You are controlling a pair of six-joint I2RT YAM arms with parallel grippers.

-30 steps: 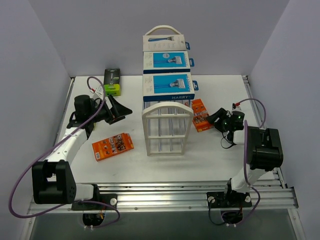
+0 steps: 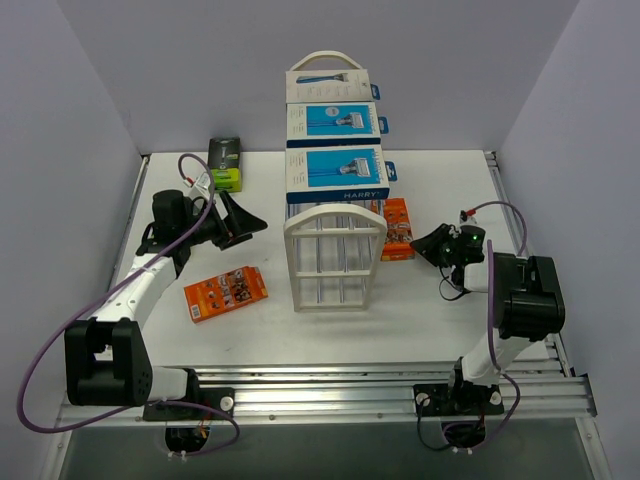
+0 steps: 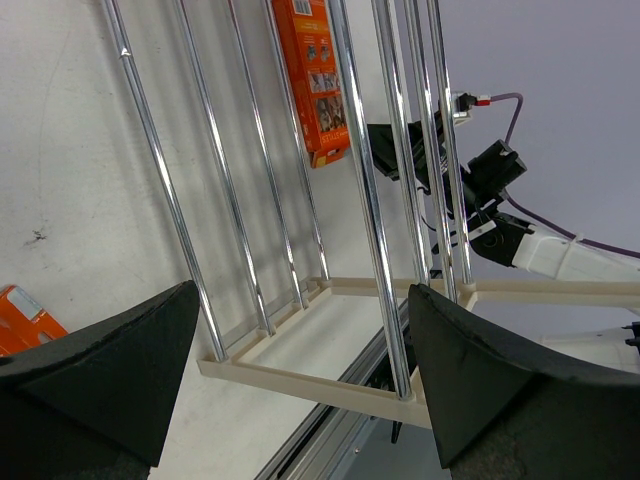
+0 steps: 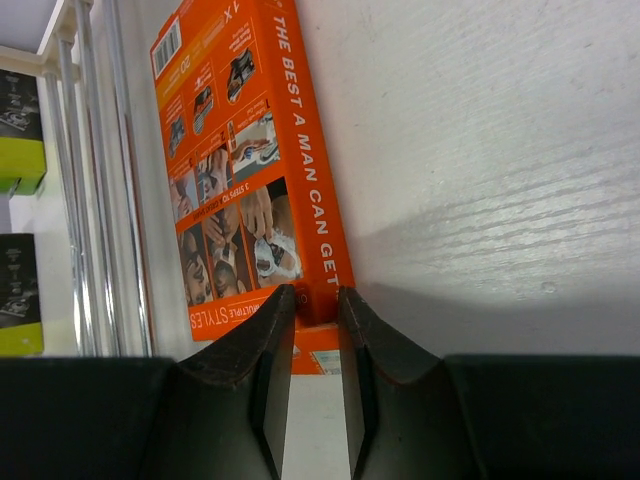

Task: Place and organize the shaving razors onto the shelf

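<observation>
An orange razor box (image 2: 397, 228) lies along the right side of the white wire shelf (image 2: 330, 260); my right gripper (image 2: 420, 246) is at its near end, fingertips close together at the box's edge (image 4: 250, 180). Whether they hold it is unclear. My left gripper (image 2: 245, 226) stands open and empty left of the shelf. A second orange box (image 2: 225, 293) lies at the front left. Blue-and-white razor boxes (image 2: 336, 172) sit on the shelf top.
Black-and-green boxes (image 2: 224, 165) lie at the back left. The table's right and front areas (image 2: 430, 330) are otherwise clear.
The orange box by my right gripper has straightened alongside the shelf. That gripper has moved slightly left and down in the top view. The left arm is essentially still.
</observation>
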